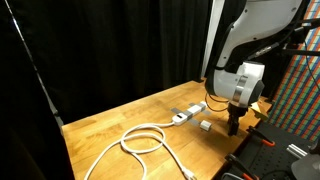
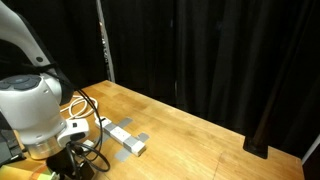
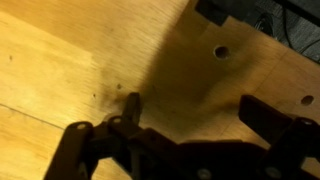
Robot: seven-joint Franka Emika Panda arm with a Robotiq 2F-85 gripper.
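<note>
My gripper is open in the wrist view, its two dark fingers wide apart over bare wood with nothing between them. From exterior view 1, the gripper point(image 1: 234, 129) points down, low over the right part of the wooden table. A small white block point(image 1: 206, 125) lies to its left, apart from it. Behind the block is a white power strip point(image 1: 190, 113), whose white cable point(image 1: 126, 138) loops across the table. In exterior view 2 the power strip point(image 2: 124, 138) shows beside the arm, while the fingertips are hard to make out.
Grey flat patches point(image 2: 143, 136) lie near the power strip. The arm's dark base mount point(image 1: 272, 155) stands at the table's right edge. A black curtain point(image 1: 110, 50) hangs behind. Much of the tabletop point(image 2: 205, 148) is bare in exterior view 2.
</note>
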